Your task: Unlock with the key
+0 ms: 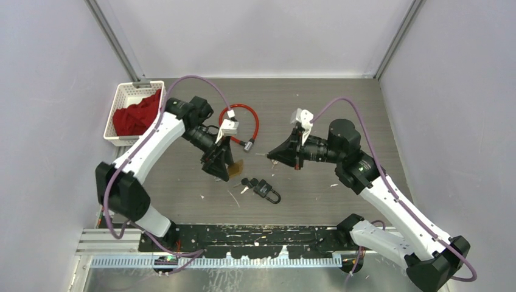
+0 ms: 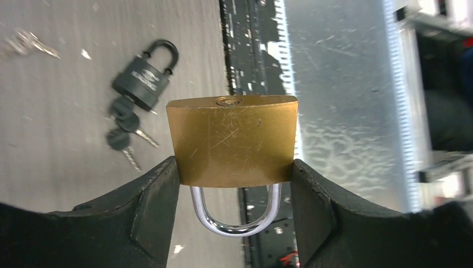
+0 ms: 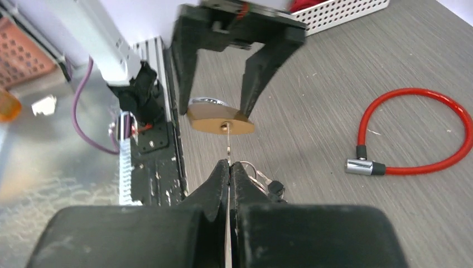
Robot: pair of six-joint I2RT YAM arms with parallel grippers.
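A brass padlock [image 2: 231,142] with a silver shackle [image 2: 237,228] is clamped between the fingers of my left gripper [image 1: 227,170]. In the right wrist view its keyhole face [image 3: 223,127] is turned towards my right gripper, which is shut on a thin key [image 3: 228,146]. More keys on a ring [image 3: 255,176] dangle below these fingertips. From the right wrist the key's tip lines up with the keyhole, but in the top view a clear gap stands between the key [image 1: 261,154] and the padlock [image 1: 235,168].
On the table lie a black padlock [image 1: 265,190] with several black-headed keys [image 1: 248,184]. Behind is a looped red cable lock [image 1: 256,119]. A white basket [image 1: 109,128] holding red cloth [image 1: 135,117] stands at the back left.
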